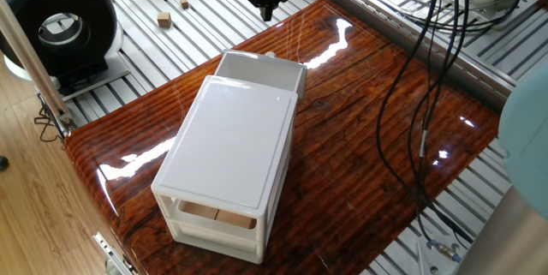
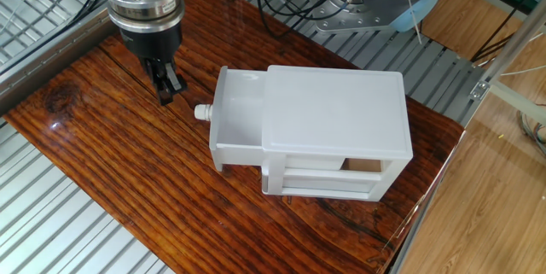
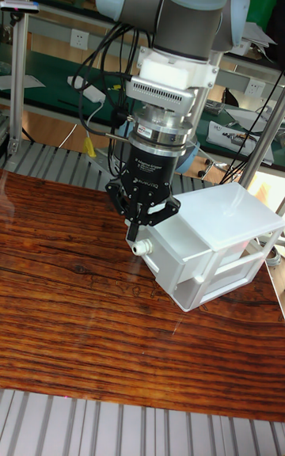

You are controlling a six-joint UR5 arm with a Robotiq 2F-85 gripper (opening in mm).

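Note:
A white drawer cabinet [image 1: 227, 142] stands on the glossy brown wooden board. Its upper drawer [image 2: 241, 103] is pulled partway out, and the part of its inside that shows looks empty. On the drawer front sits a white round knob [image 2: 202, 112]. My gripper [image 2: 169, 90] hangs above the board, out beyond that knob and apart from it. Its black fingers come together at the tips, shut, with nothing visible between them. In exterior view 3 the gripper [image 3: 134, 233] overlaps the knob's side of the drawer. Something tan [image 1: 224, 218] shows through the cabinet's open end.
Two small wooden blocks, one larger [image 1: 163, 20] and one smaller [image 1: 184, 3], lie on the slatted metal table off the board. A black ring-shaped object [image 1: 62, 22] stands beside them. Black cables [image 1: 425, 95] hang over the board's right side. The board's front is clear.

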